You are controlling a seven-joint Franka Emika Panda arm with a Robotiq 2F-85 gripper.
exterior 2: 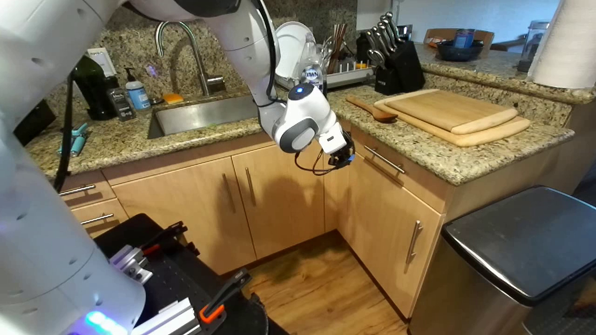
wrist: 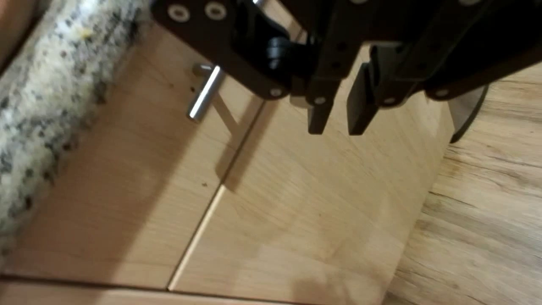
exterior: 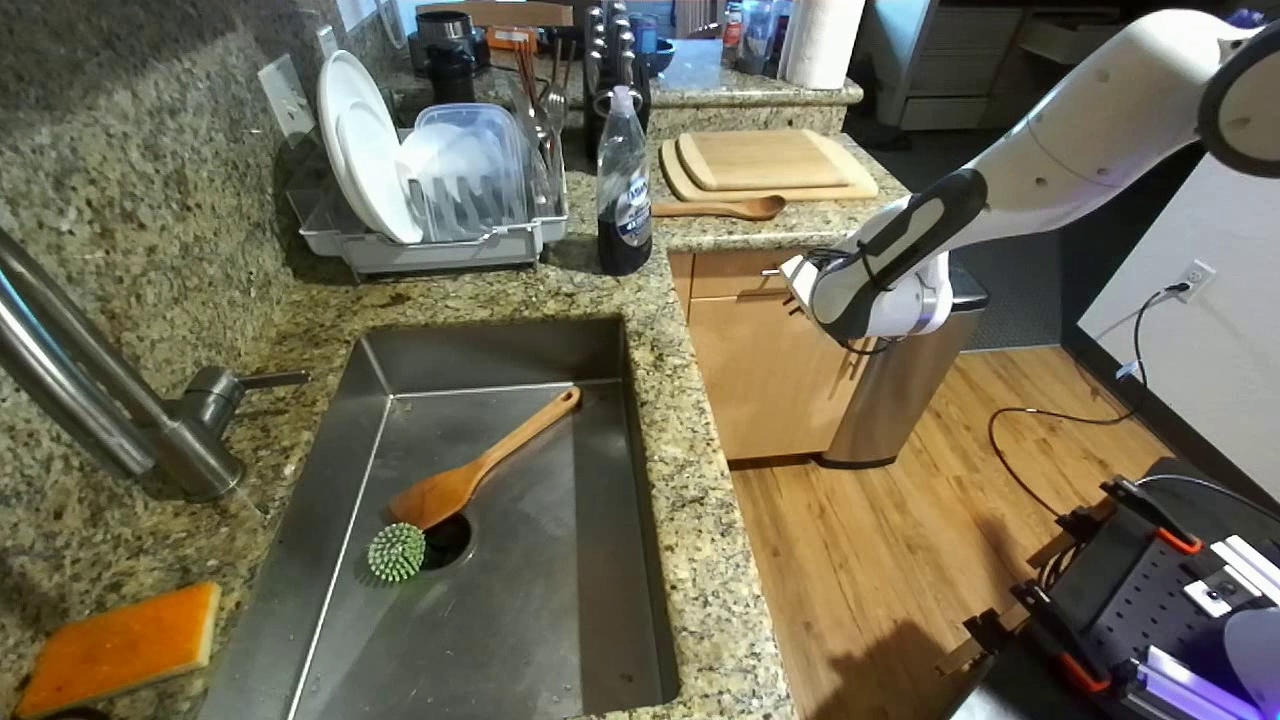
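Note:
The metal bar handle (wrist: 206, 94) of the drawer shows left of my gripper in the wrist view, outside the fingers. A narrow gap stands between the two dark fingers, with only cabinet wood visible beyond it. In exterior view 2, the drawer front (exterior 2: 413, 173) looks about flush with the cabinet under the counter. Its handle (exterior 2: 384, 159) lies to the right of my gripper (exterior 2: 343, 158). The arm partly hides the drawer's left end there.
The granite counter edge (wrist: 66, 101) runs close on the left in the wrist view. A wooden spoon (exterior 2: 375, 110) and cutting boards (exterior 2: 452, 114) lie above the drawer. The cabinet door handle (exterior 2: 414, 242) projects below, near a trash can (exterior 2: 525, 240). Floor in front is open.

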